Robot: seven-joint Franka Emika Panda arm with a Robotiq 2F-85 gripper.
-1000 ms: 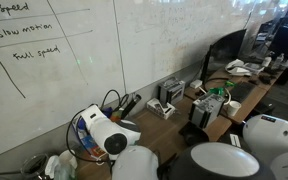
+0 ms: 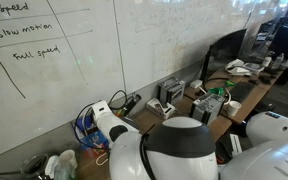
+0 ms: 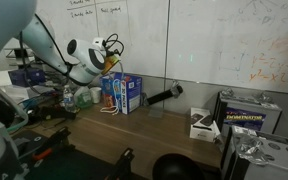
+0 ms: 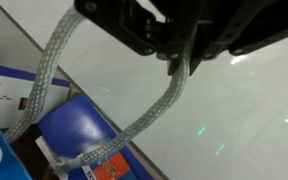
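A pale grey braided rope [image 4: 149, 117] runs up from a blue box [image 4: 76, 125] to my black gripper in the wrist view, where the fingers are shut on it. Another stretch of the rope loops down at the left of that view. Exterior view 2 has the gripper [image 3: 111, 55] above the blue box [image 3: 130, 92], close to the whiteboard, with rope [image 3: 116, 92] hanging in front of the box. In exterior view 1 my own arm hides most of the gripper and box.
The whiteboard [image 3: 209, 45] rises behind the table. Right of the box are a dark cylindrical object [image 3: 164, 96], a white box [image 3: 202, 124] and a "Dominator" box [image 3: 246, 112]. A black round object [image 3: 184, 167] lies near the front. The brown tabletop [image 3: 134, 135] between is mostly clear.
In exterior view 1 the arm's large rear joint has shifted left and up, and its wrist end has risen slightly. The table objects look unmoved.
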